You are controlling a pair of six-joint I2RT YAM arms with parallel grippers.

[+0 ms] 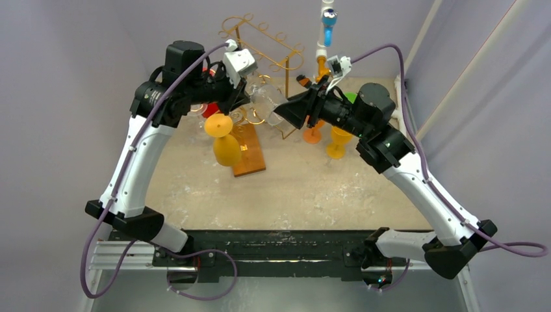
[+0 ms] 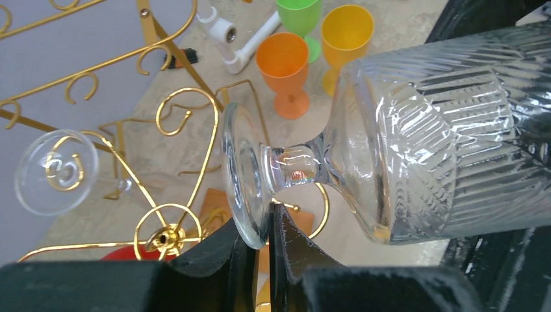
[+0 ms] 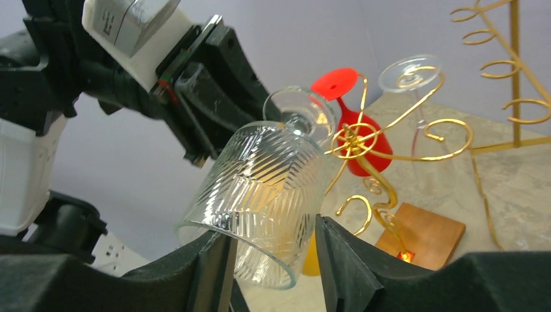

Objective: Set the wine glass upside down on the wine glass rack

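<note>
The clear ribbed wine glass (image 2: 403,146) hangs tilted between my arms, its foot (image 2: 238,169) toward the left and its mouth toward the right. In the left wrist view, my left gripper is nearly closed, with the foot's lower edge between its fingertips. My right gripper stands spread around the mouth end of the bowl, one finger (image 3: 334,250) close along its side; firm contact there is unclear. The gold rack (image 3: 354,146) with curled arms is beside the glass's foot and carries a red glass (image 3: 373,136) and another clear glass (image 3: 410,75).
A yellow glass (image 1: 227,151) hangs upside down near the wooden base (image 1: 250,159). Orange (image 2: 282,62), yellow (image 2: 349,29) and green (image 2: 300,16) goblets stand upright to the right. A second gold rack (image 1: 260,42) stands behind. The front of the table (image 1: 279,195) is clear.
</note>
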